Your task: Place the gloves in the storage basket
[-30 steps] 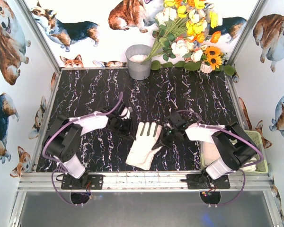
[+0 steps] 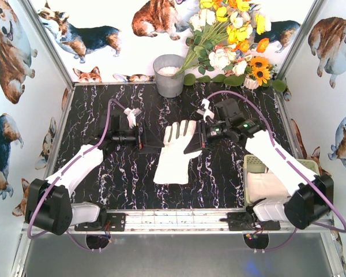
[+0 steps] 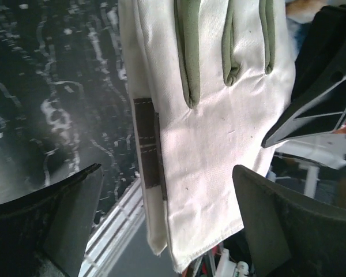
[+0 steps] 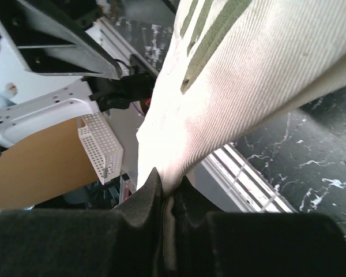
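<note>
White gloves with green finger stripes (image 2: 176,156) hang raised in the middle, held by my right gripper (image 2: 193,147), which is shut on their cloth; the right wrist view (image 4: 167,196) shows the fabric bunched between its fingertips. My left gripper (image 2: 150,144) is open just left of the gloves; in the left wrist view the cloth (image 3: 202,161) hangs beyond its spread fingers. The storage basket (image 2: 248,161), pale green with light folded items inside, sits at the right front, partly behind my right arm.
A grey bucket (image 2: 168,83) with long flower stems and a bunch of flowers stand along the back wall. The dark marble table (image 2: 104,101) is clear at the back left and around the middle.
Both arms have risen and moved toward the back. The gloves have come up with my right gripper.
</note>
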